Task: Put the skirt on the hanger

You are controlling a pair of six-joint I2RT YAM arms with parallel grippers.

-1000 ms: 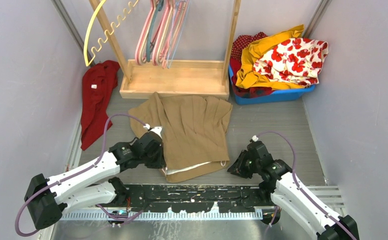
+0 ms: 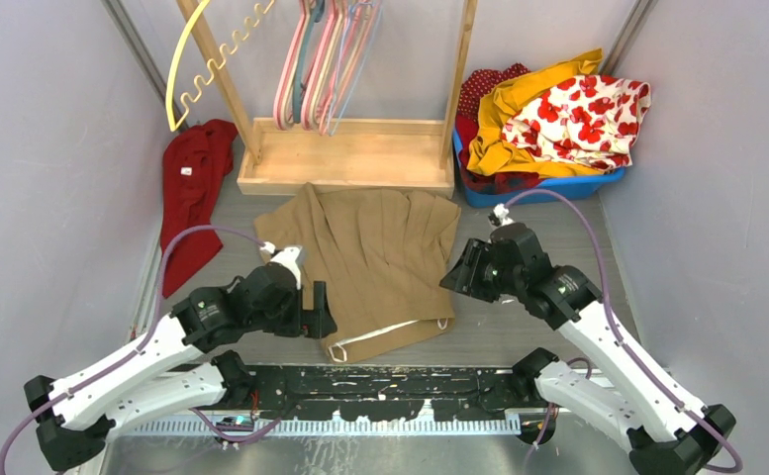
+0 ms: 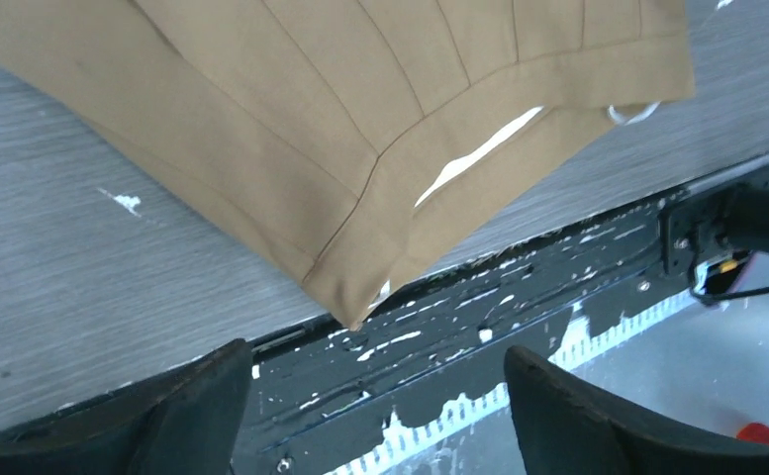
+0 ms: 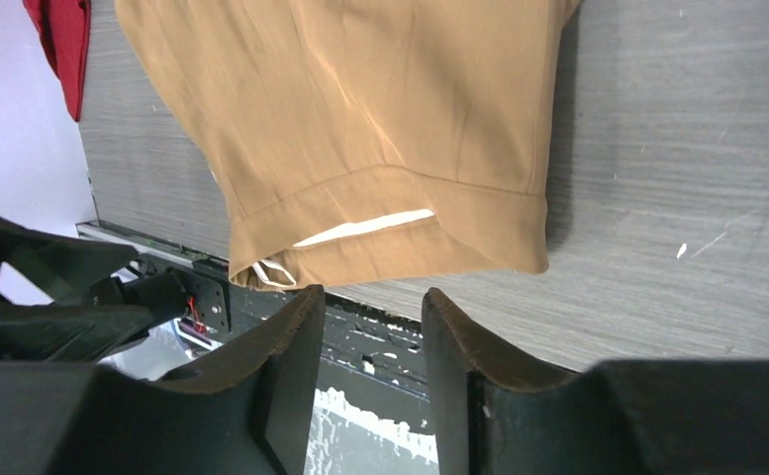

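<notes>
A brown pleated skirt (image 2: 380,252) lies flat mid-floor, its waistband toward the front edge. A strip of white shows in the waist opening, and small white loops (image 2: 337,352) stick out at its ends. Over the skirt's front left corner, my left gripper (image 2: 323,309) is open and empty; in the left wrist view that corner (image 3: 355,297) lies just beyond the fingers. My right gripper (image 2: 467,287), its fingers partly apart with nothing between them, hovers by the skirt's right edge. Several pink, white and blue hangers (image 2: 326,64) hang from the rack behind.
The wooden rack base (image 2: 345,185) stands behind the skirt. A blue basket (image 2: 538,190) heaped with clothes sits at the back right. Dark red cloth (image 2: 190,198) lies on the left, and a yellow hanger (image 2: 174,74) is at the upper left. Floor on the right is bare.
My left gripper has opened and shifted slightly at the waistband's left corner, where the loop now shows free. The right gripper has moved back toward the rack. The skirt looks nearly unmoved.
</notes>
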